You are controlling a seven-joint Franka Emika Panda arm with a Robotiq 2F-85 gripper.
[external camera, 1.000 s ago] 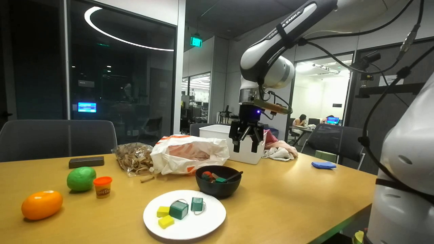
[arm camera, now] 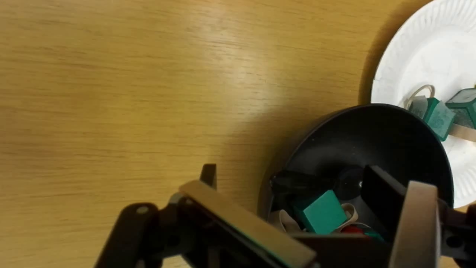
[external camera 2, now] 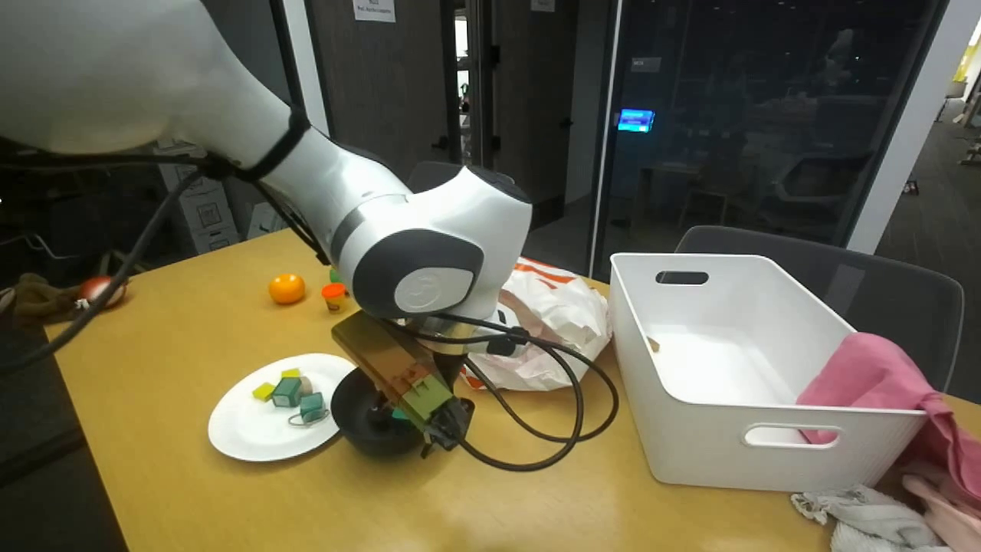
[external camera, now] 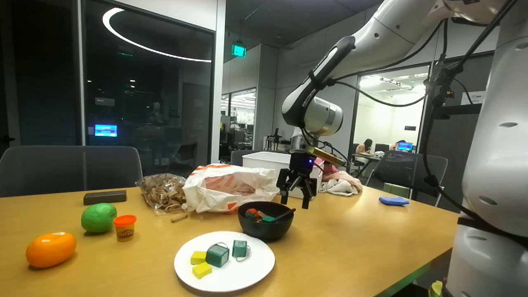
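Observation:
My gripper (external camera: pixel 295 201) hangs open just above the black bowl (external camera: pixel 265 230), by its right rim in exterior view 1, with nothing between its fingers. Inside the bowl, the wrist view shows a green block (arm camera: pixel 324 213), a beige band and a bit of something red (arm camera: pixel 352 229); the fingers hide part of the contents. A dark handle-like piece (external camera: pixel 283 215) leans over the bowl's edge. Beside the bowl, a white plate (external camera: pixel 190 266) carries two green blocks with loops, one of them a larger block (external camera: pixel 218 255), and two yellow pieces (external camera: pixel 201 269).
A white plastic bag (external camera: pixel 198 190) and a white bin (external camera 2: pixel 782 446) stand behind the bowl. An orange fruit (external camera: pixel 51 250), a green fruit (external camera: pixel 98 218) and a Play-Doh tub (external camera: pixel 124 228) sit at the left. Bare table lies right of the bowl in exterior view 1.
The arm has come down, and my gripper is lower, slightly farther left and more tilted in exterior view 1. Bowl, plate and their contents look unmoved.

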